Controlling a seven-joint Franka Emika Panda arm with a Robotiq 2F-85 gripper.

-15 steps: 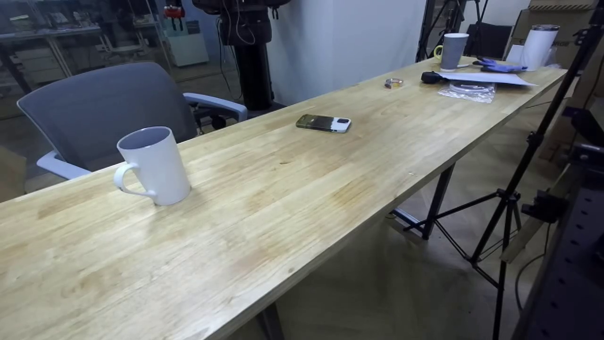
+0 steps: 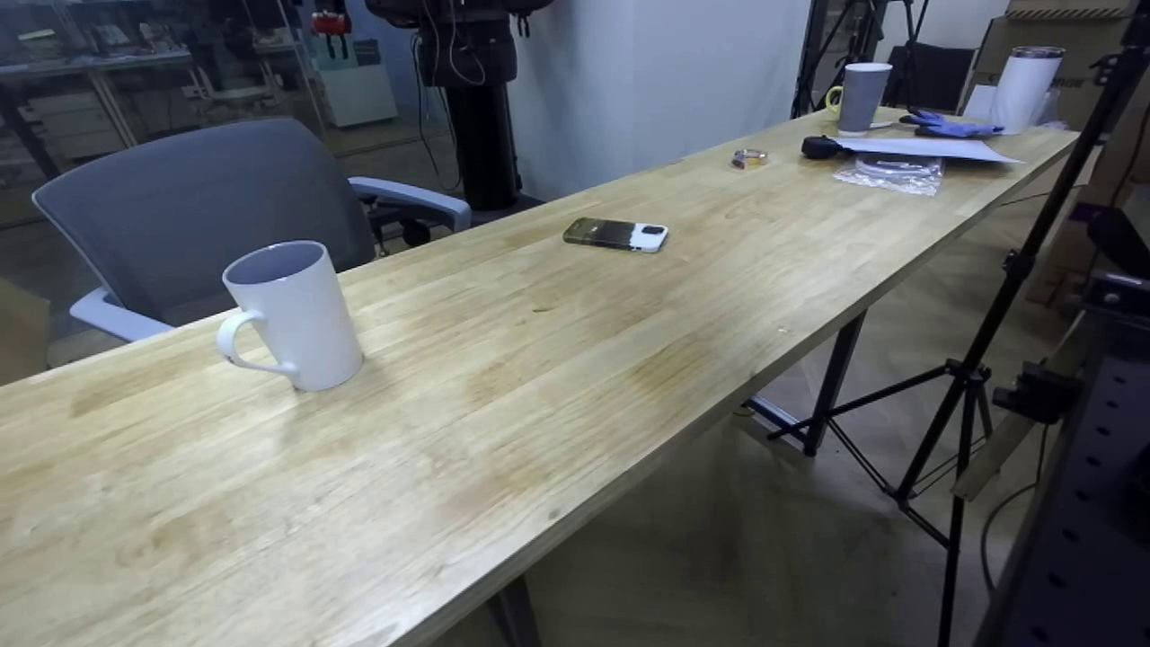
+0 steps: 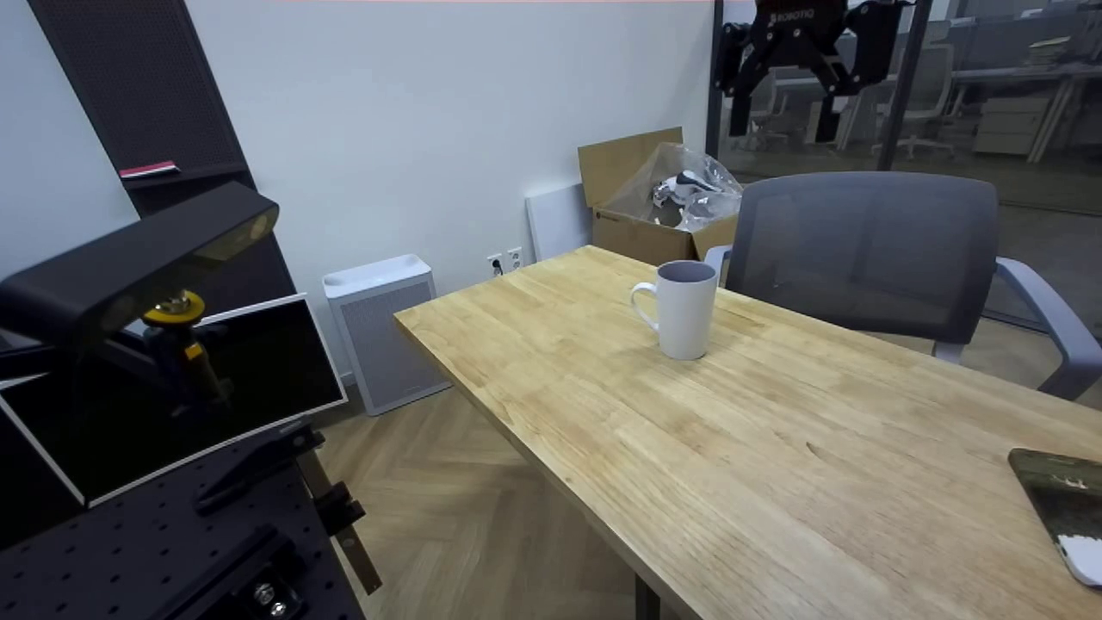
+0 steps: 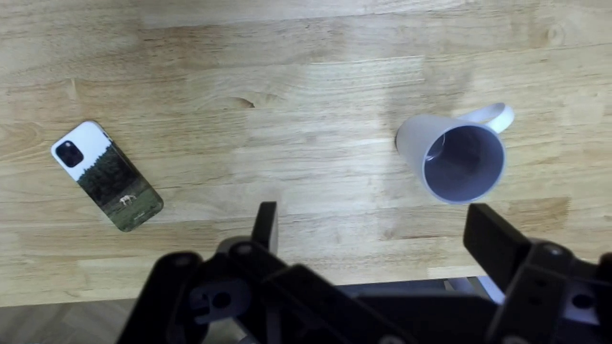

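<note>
On the wooden table stands a white mug [image 2: 297, 323], upright, its inside grey and its handle out to one side. A phone [image 2: 616, 234] in a picture case lies flat, camera side up, well apart from the mug. High above the table, my gripper [image 3: 784, 120] is open with nothing between its fingers. Looking down in the wrist view, the gripper spreads wide near the table's edge, the mug [image 4: 453, 152] beyond its right finger and the phone [image 4: 107, 177] out to the left. It touches neither of them.
A grey chair [image 3: 863, 248] stands against one long side of the table [image 3: 578, 434]. Down the table's far end are a grey cup [image 2: 863, 99], a white tumbler [image 2: 1024, 92], blue gloves [image 2: 950, 125] and paper. Bare wood separates mug and phone.
</note>
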